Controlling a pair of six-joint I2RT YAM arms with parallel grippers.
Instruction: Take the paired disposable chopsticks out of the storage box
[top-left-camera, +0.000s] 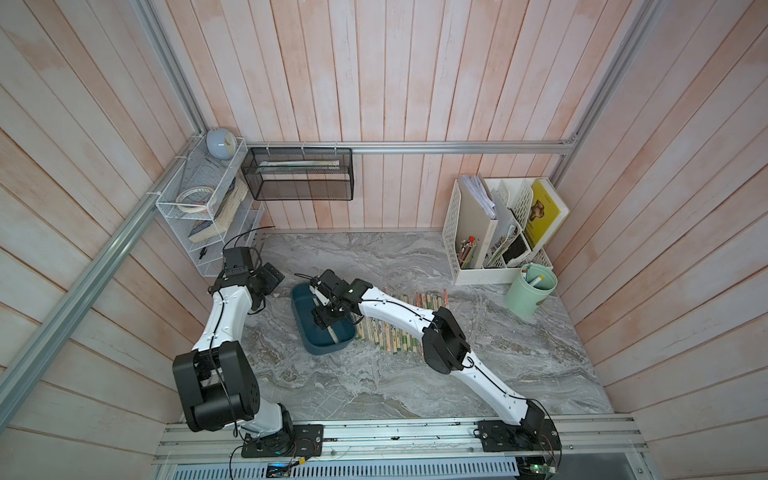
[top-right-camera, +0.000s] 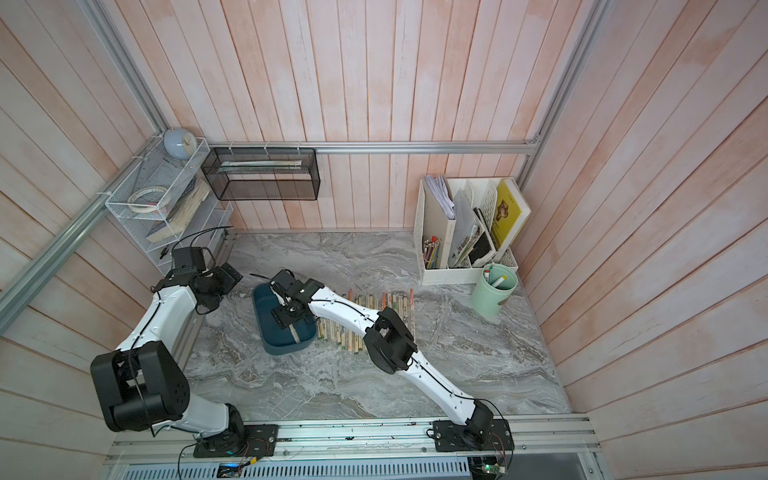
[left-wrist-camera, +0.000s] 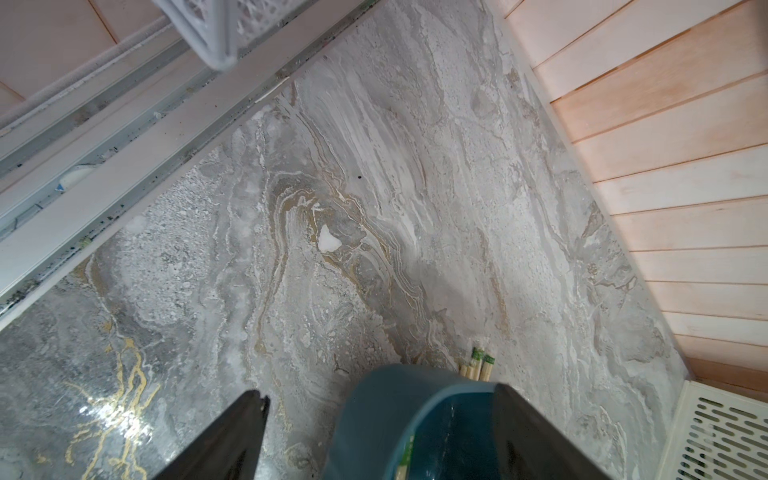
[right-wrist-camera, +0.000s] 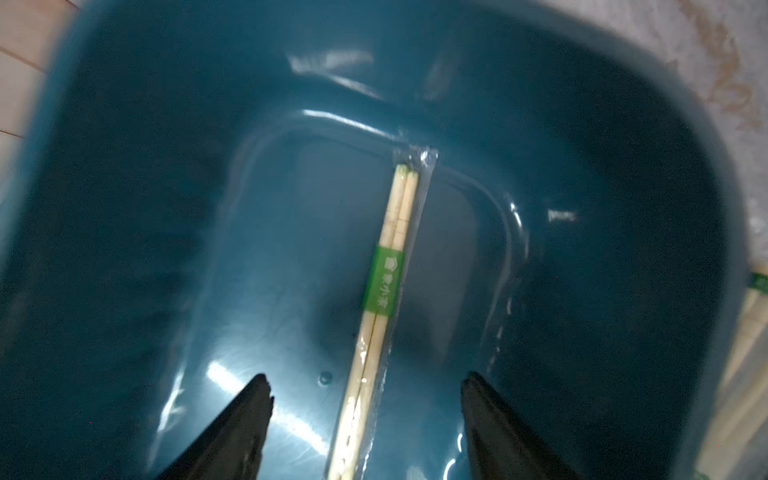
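Note:
One wrapped pair of chopsticks (right-wrist-camera: 385, 280) with a green label lies on the floor of the dark blue storage box (right-wrist-camera: 640, 240). My right gripper is over the box, its fingers parted on either side of the pair's near end and apart from it. In the top left view the same storage box (top-left-camera: 305, 336) stands left of centre, partly covered by the right gripper (top-left-camera: 324, 316). My left gripper hangs left of the box, its fingers apart with no object gripped; the box rim shows beyond them.
Several wrapped chopstick pairs (top-left-camera: 392, 332) lie in a row right of the box, partly under the right arm. A white wire rack (top-left-camera: 200, 204) rises at the left. The green cup (top-left-camera: 530, 292) and white file holder (top-left-camera: 480, 276) stand far right.

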